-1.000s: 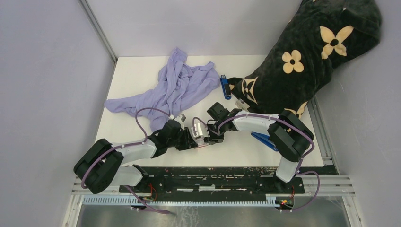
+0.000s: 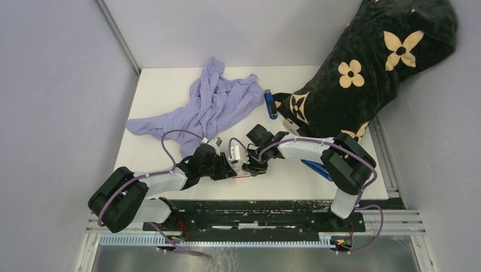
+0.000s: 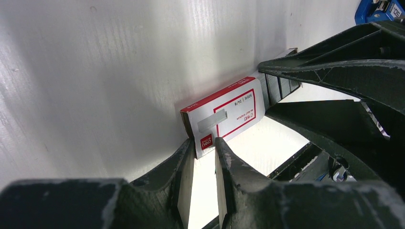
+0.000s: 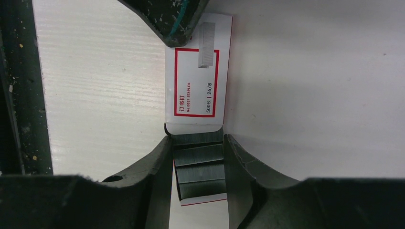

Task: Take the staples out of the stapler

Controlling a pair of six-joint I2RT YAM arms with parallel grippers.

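Observation:
A white-and-red staples box (image 3: pixel 234 112) lies on the table with its end open, showing dark staple strips (image 4: pixel 199 169). A small silver staple strip (image 4: pixel 206 44) is pictured on its printed face. My right gripper is shut on the open end of the box. At the other end of the box is my left gripper, its fingers at the box's end with a narrow gap between them. Near the back of the table stands a blue stapler (image 2: pixel 270 105).
A lavender cloth (image 2: pixel 193 113) covers the back left. A dark patterned cushion (image 2: pixel 363 68) fills the back right. Another blue object (image 2: pixel 317 169) lies under the right arm. Bare table (image 3: pixel 86 86) surrounds the box.
Over the last second my right gripper and the box have shifted slightly toward the left and front. The left arm looks almost unchanged.

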